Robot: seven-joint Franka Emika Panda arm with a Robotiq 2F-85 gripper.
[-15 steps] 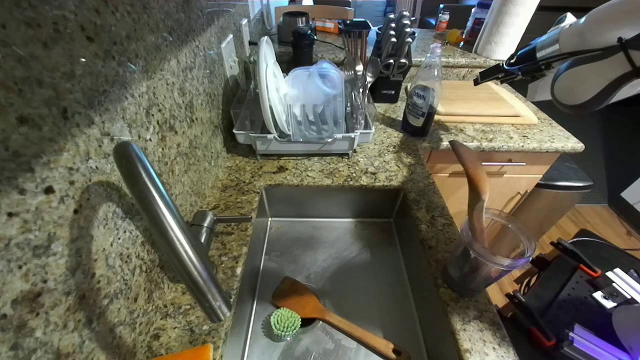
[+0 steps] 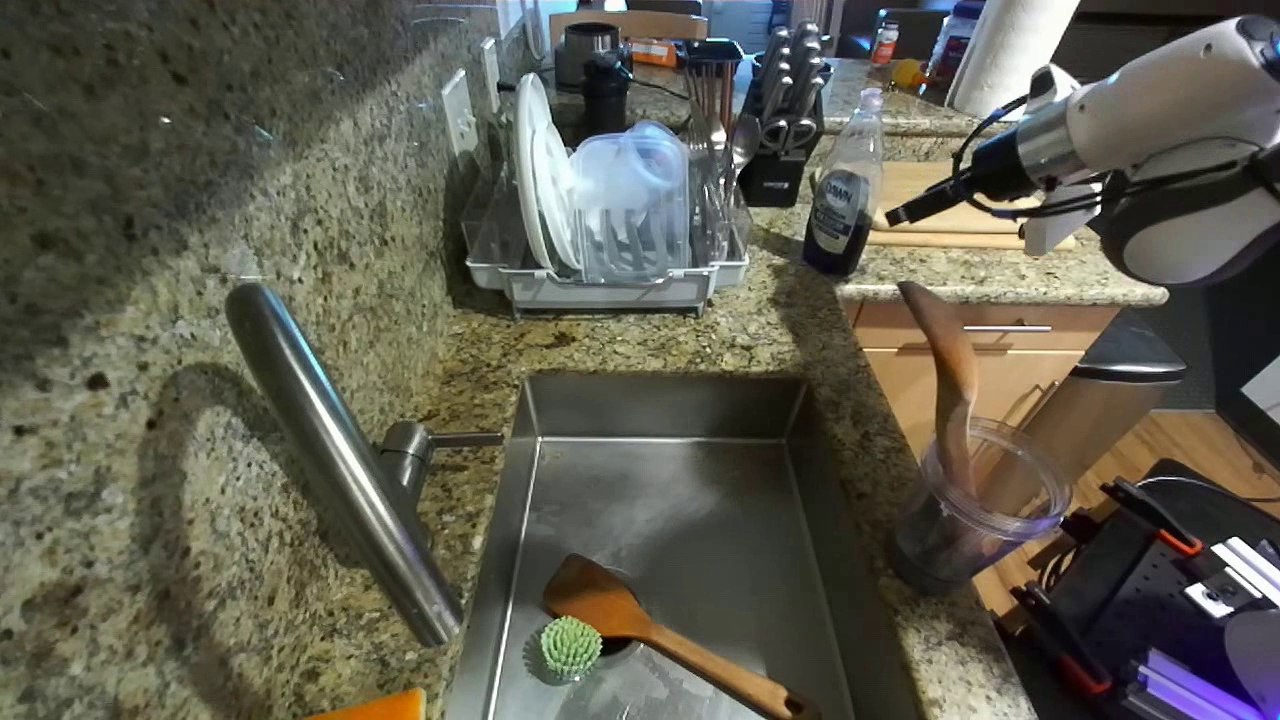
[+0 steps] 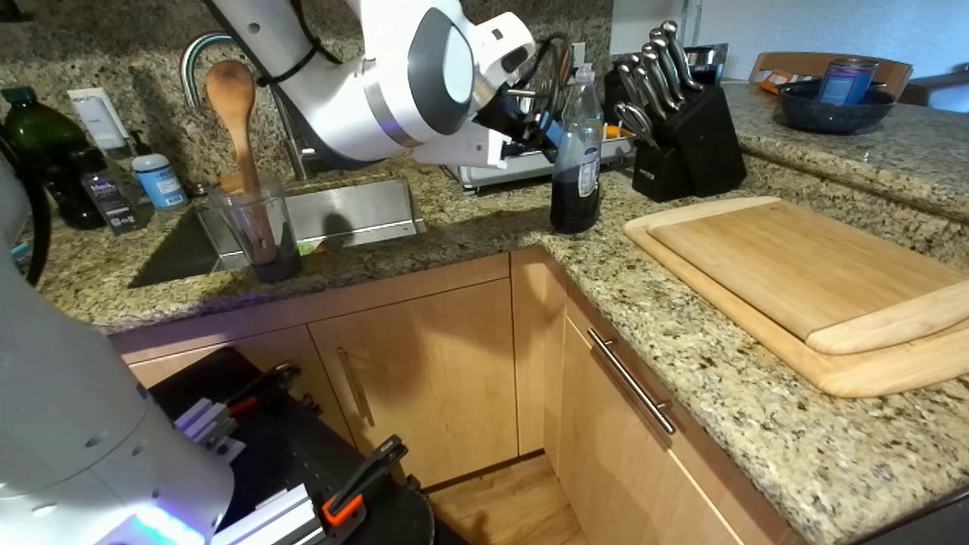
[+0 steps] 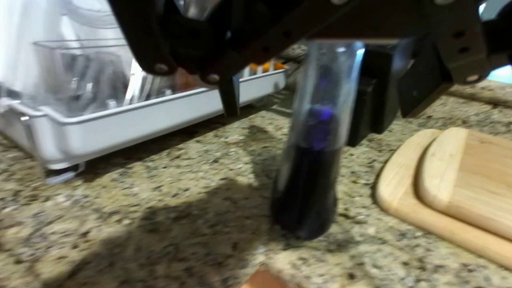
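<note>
A clear dish soap bottle with dark liquid [image 2: 843, 192] stands upright on the counter beside the dish rack. In the wrist view the bottle [image 4: 309, 177] appears between the spread fingers of my gripper, which is open. No grip on the bottle shows, and its top is hidden behind the gripper's dark linkage. From exterior view 1, my gripper [image 2: 897, 216] sits just right of the bottle, at about label height. Exterior view 2 has the gripper's dark fingers [image 3: 550, 130] close to the bottle's upper part; whether they touch it I cannot tell.
Behind the bottle are the dish rack [image 2: 600, 292] and a black knife block [image 3: 695, 145]. Stacked cutting boards [image 3: 817, 272] lie to its right. A clear container [image 2: 1020, 510] with a wooden spoon stands by the sink [image 2: 684, 504], which holds a spatula and green brush.
In exterior view 1 the arm has swung left and slightly lower, bringing my gripper from above the cutting boards to beside the bottle. The bottle has not moved.
</note>
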